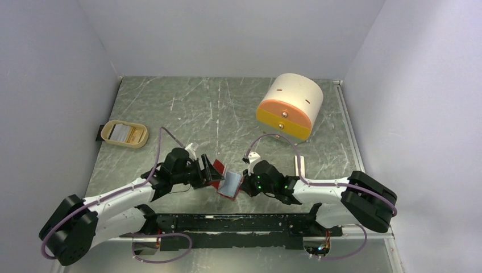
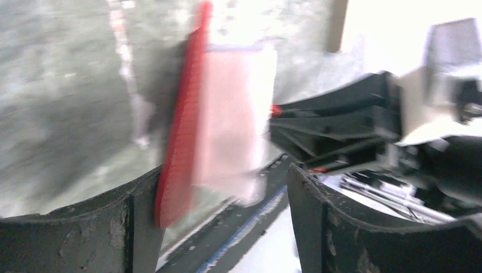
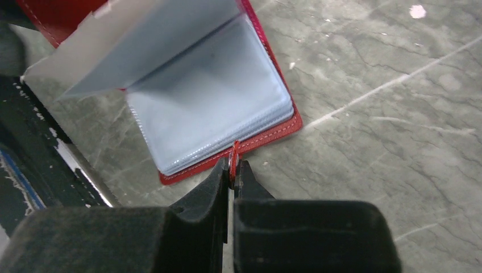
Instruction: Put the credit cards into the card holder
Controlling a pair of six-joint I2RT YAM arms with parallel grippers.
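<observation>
The red card holder (image 3: pixel 267 135) lies on the table between my grippers, with pale blue sleeves (image 3: pixel 210 96) showing. One half of it is raised and folds over toward the other in the right wrist view. My right gripper is shut on the holder's red edge. Around the raised red cover (image 2: pixel 190 108), my left gripper stands part open, the cover close to its left finger (image 2: pixel 145 199). Cards (image 1: pixel 120 133), white and yellowish, sit in a tan tray (image 1: pixel 143 136) at the far left of the top view. No card shows in either gripper.
A rounded white cabinet (image 1: pixel 298 94) with orange and yellow fronts stands at the back right. A small white object (image 1: pixel 299 166) lies near the right arm. The table's back middle is clear.
</observation>
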